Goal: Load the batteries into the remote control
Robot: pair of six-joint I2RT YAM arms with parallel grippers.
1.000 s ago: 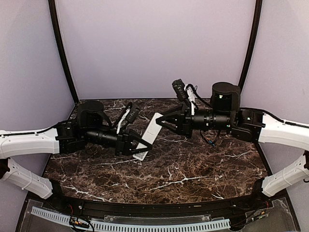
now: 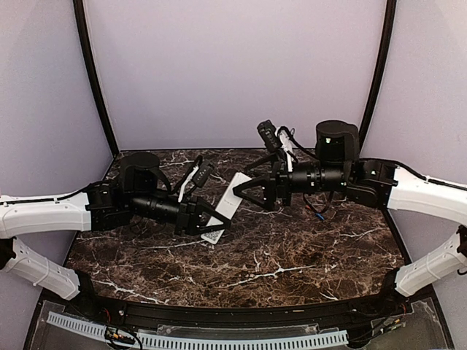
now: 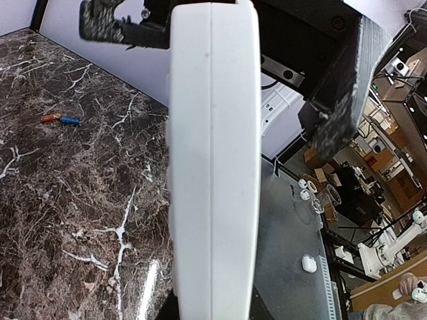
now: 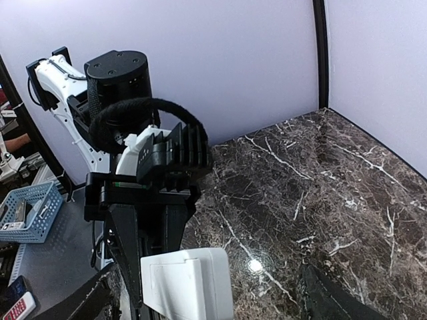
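Note:
A white remote control (image 2: pixel 233 193) is held tilted above the table by my left gripper (image 2: pixel 210 222), shut on its lower end; in the left wrist view its long side (image 3: pixel 213 160) fills the middle. My right gripper (image 2: pixel 254 188) is open at the remote's upper end, its fingers around that end. In the right wrist view that end (image 4: pixel 187 283) sits low between the open fingers. Two batteries, one orange (image 3: pixel 49 118) and one blue (image 3: pixel 71 120), lie on the marble table.
The dark marble table (image 2: pixel 263 270) is mostly clear, with walls at back and sides. A blue basket (image 4: pixel 40 217) with items stands outside the work area in the right wrist view.
The right gripper and arm have shifted slightly up and left around the remote's top end. The left arm and remote look almost unchanged.

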